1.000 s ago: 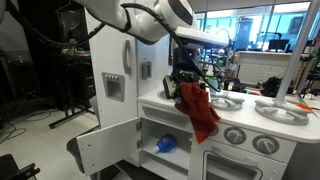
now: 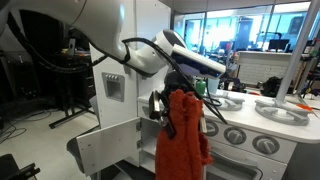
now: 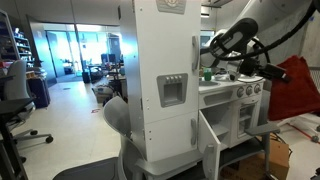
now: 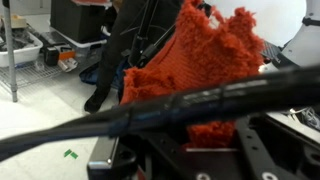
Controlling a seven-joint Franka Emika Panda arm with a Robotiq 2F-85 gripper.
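Note:
A red cloth (image 2: 183, 140) hangs from my gripper (image 2: 173, 103) in front of the white play kitchen, covering much of the low cabinet opening. Bunched fabric of the same cloth (image 4: 195, 62) fills the middle of the wrist view, just beyond my gripper, which is shut on it. A dark cable crosses in front there and partly hides the fingers. At the right edge of exterior view 2 the cloth (image 3: 298, 92) spreads out below the arm.
The white cabinet door (image 2: 110, 147) stands open at the left, beside the tall white fridge unit (image 2: 113, 88). Stove knobs (image 2: 265, 145) and an oven front lie to the right. A cardboard box (image 3: 278, 160) sits on the floor. Shelving with bins (image 4: 35, 52) stands farther off.
My gripper and the cloth have come down and to the left, looking larger and closer to the camera. The blue item seen about a second ago inside the cabinet is now hidden behind the cloth.

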